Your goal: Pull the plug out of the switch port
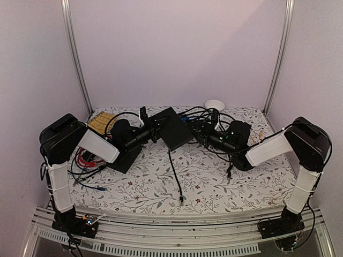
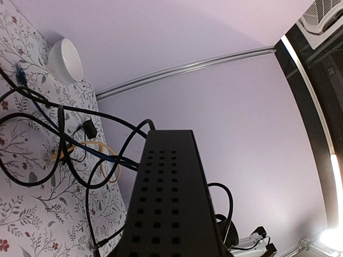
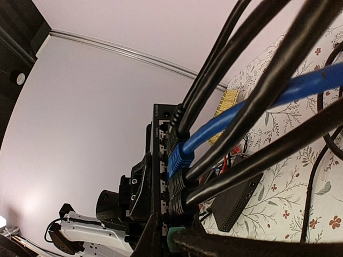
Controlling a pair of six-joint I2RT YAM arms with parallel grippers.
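Observation:
In the top view the black network switch (image 1: 174, 131) is held tilted above the table, with my left gripper (image 1: 157, 128) shut on its left side. The switch's vented side (image 2: 166, 187) fills the lower middle of the left wrist view and hides the left fingers. At the switch's right edge is my right gripper (image 1: 197, 133). In the right wrist view, the right gripper is shut on a plug with a teal part (image 3: 174, 239), at the lower end of the port row. Whether that plug is still seated is hard to tell. Other black plugs and a blue plug (image 3: 179, 159) sit in ports above it.
Thick black cables and a blue cable (image 3: 220, 122) run close by the right gripper. A second black box (image 1: 125, 159) and red cables (image 1: 83, 160) lie at left. One cable (image 1: 176, 176) hangs toward the front. A white bowl (image 1: 214, 104) stands at the back.

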